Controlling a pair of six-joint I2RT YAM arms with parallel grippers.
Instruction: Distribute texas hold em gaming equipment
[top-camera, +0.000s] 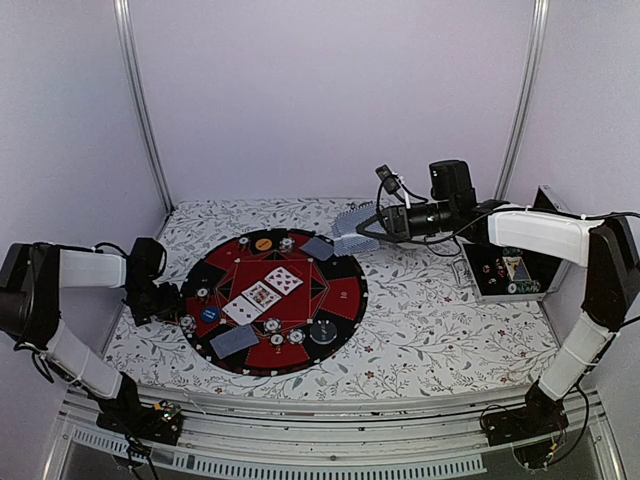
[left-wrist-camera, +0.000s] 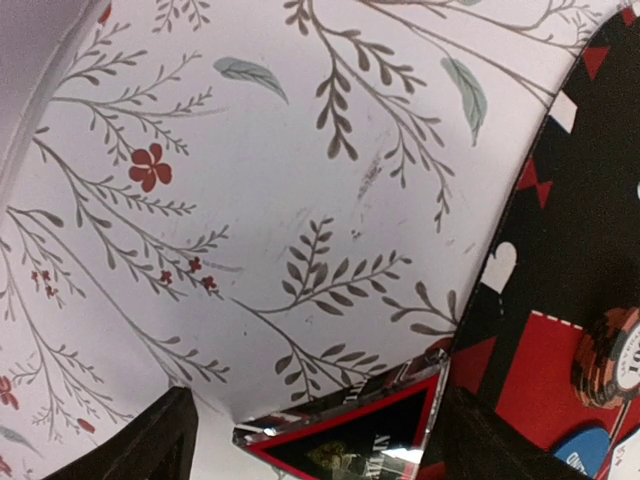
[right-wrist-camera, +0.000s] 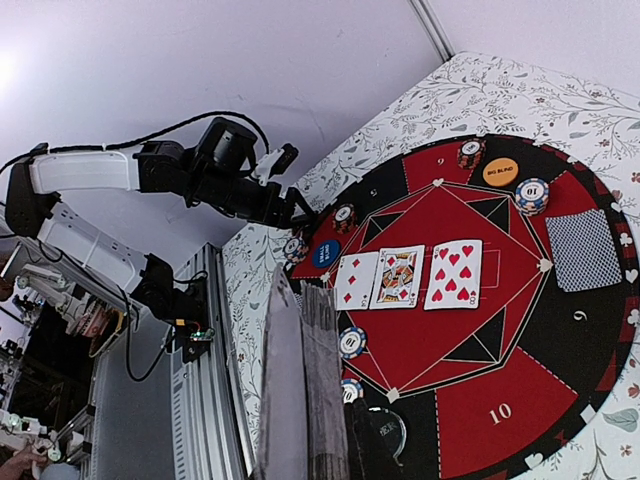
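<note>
At the left edge of the round red-and-black poker mat (top-camera: 352, 277), my left gripper (top-camera: 172, 308) is low over the table. Its fingers (left-wrist-camera: 160, 440) stand apart, with a clear-edged red and black triangular piece (left-wrist-camera: 385, 425) lying between them, partly cut off by the frame's bottom. My right gripper (top-camera: 375, 229) is raised beyond the mat's right rim, shut on a stack of cards (top-camera: 350, 240) that the right wrist view shows edge-on. Three face-up cards (right-wrist-camera: 397, 277) lie in the mat's middle. Face-down cards (top-camera: 234, 340) lie at the front, others (right-wrist-camera: 583, 252) at the back right.
Chip stacks (right-wrist-camera: 532, 196), an orange big blind button (right-wrist-camera: 500, 172) and a blue button (top-camera: 210, 314) sit around the mat. A clear round piece (top-camera: 322, 331) lies front right. At the far right stands an open case (top-camera: 510, 275). Cloth between mat and case is clear.
</note>
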